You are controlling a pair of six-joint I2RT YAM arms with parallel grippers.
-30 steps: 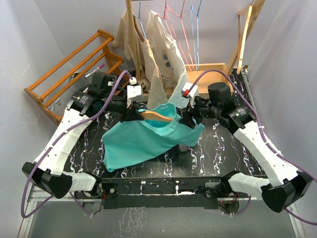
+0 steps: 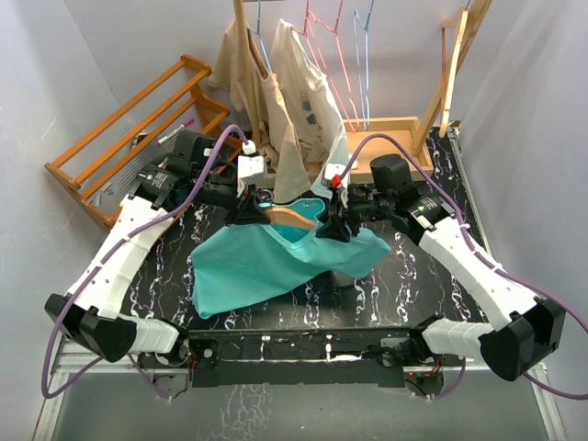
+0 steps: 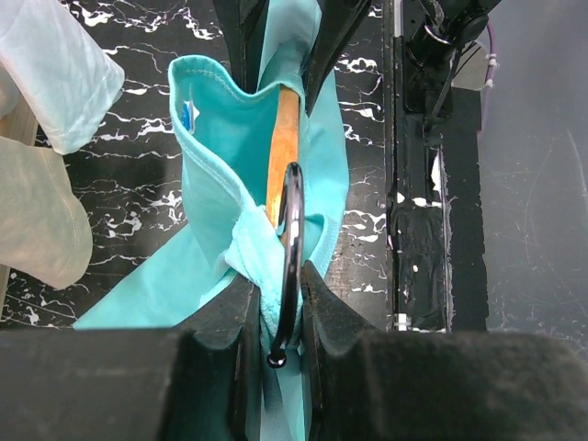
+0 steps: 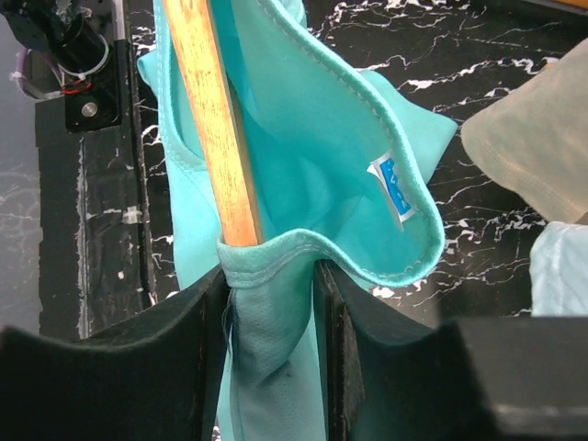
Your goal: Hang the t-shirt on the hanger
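A teal t-shirt [image 2: 239, 276] hangs stretched between both grippers, a wooden hanger [image 2: 289, 218] inside its neckline. My left gripper is shut on the shirt fabric and hanger near the metal hook [image 3: 291, 257]. My right gripper is at the other side of the collar, its fingers around a fold of the teal shirt [image 4: 349, 129] by the hanger's wooden end [image 4: 234, 202]; how tightly they are closed is unclear.
A drying rack with hanging cloths [image 2: 312, 110] stands behind, on a wooden base [image 2: 395, 138]. A wooden rack [image 2: 133, 129] leans at the back left. The dark marble floor shows around the shirt.
My right gripper has moved down and slightly left over the shirt's collar by the hanger's end. My left gripper has barely moved.
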